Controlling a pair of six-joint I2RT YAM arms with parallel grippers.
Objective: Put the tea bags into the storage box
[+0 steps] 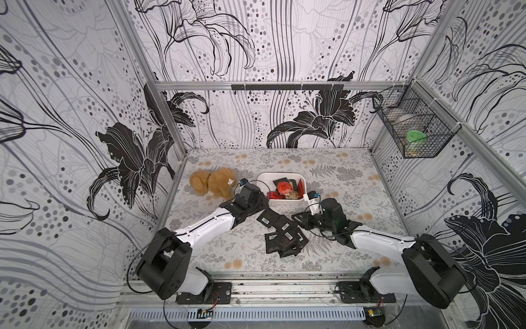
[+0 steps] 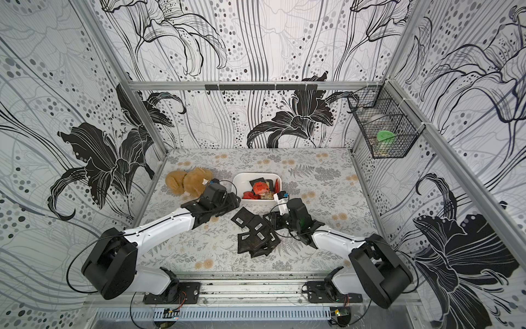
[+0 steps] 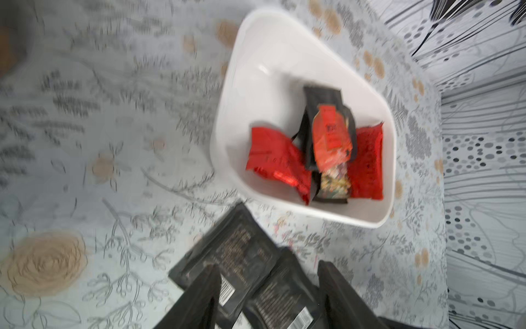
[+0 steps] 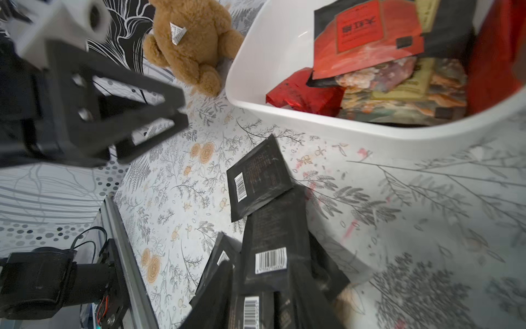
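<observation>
A white storage box (image 3: 246, 82) holds red, black and patterned packets, with an orange-fronted bag (image 3: 331, 134) on top. Several black tea bags (image 1: 285, 233) lie in an overlapping pile on the table in front of it. My left gripper is open just left of the box's front, over the upper end of the pile, with nothing seen between its fingers. My right gripper hangs open low over the right part of the pile; its fingertips are blurred in the right wrist view.
A brown plush bear (image 1: 213, 182) lies left of the box. A wire basket (image 1: 416, 126) hangs on the right wall. The table's right side and back are clear.
</observation>
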